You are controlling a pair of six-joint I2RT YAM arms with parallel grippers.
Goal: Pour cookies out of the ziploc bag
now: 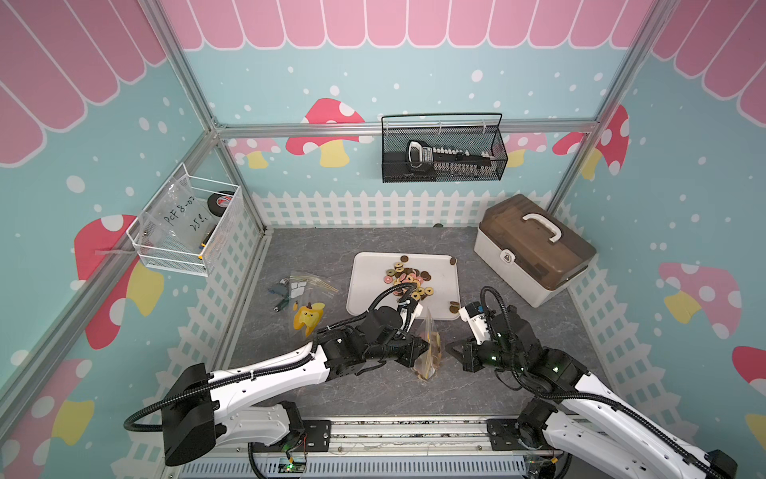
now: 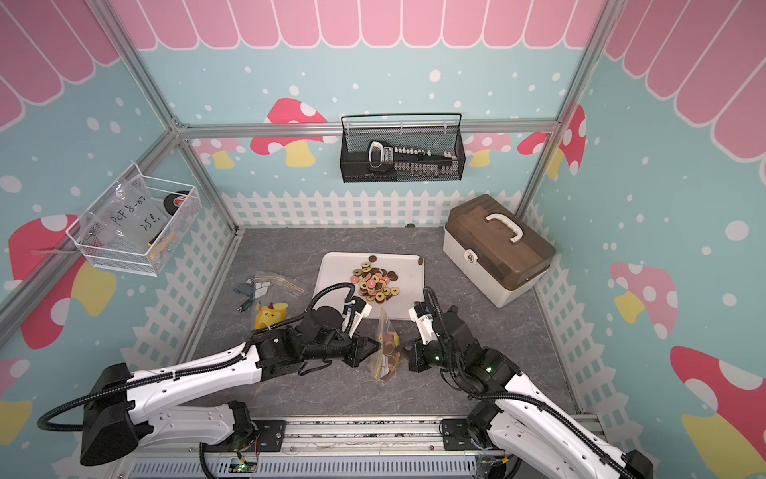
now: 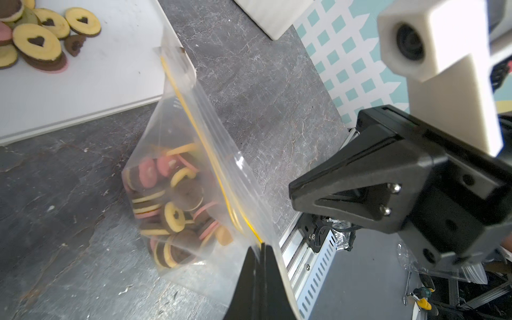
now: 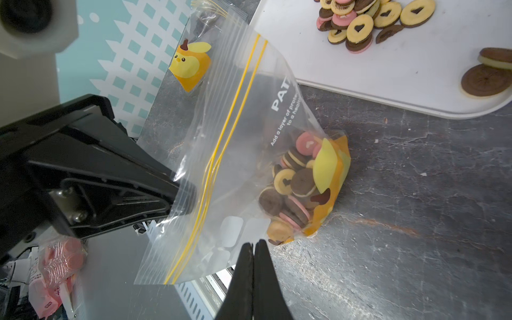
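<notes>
A clear ziploc bag (image 4: 256, 106) with yellow zip lines hangs above the near part of the table, cookies (image 3: 176, 202) heaped low inside it. My left gripper is shut on the bag's edge by the zip line. To the right of the bag is my right gripper, shut, its fingertips together with nothing between them. The bag's zip edges look close together. Behind the bag lies a white tray (image 1: 363, 271). Many loose cookies (image 2: 373, 283) are piled at its middle, and a couple lie near its right edge.
Left on the table lie an emptied-looking yellow-printed bag (image 1: 308, 317) and a small dark tool (image 1: 281, 293). A toolbox with a brown lid (image 1: 534, 247) stands at the back right. Table between tray and toolbox is clear.
</notes>
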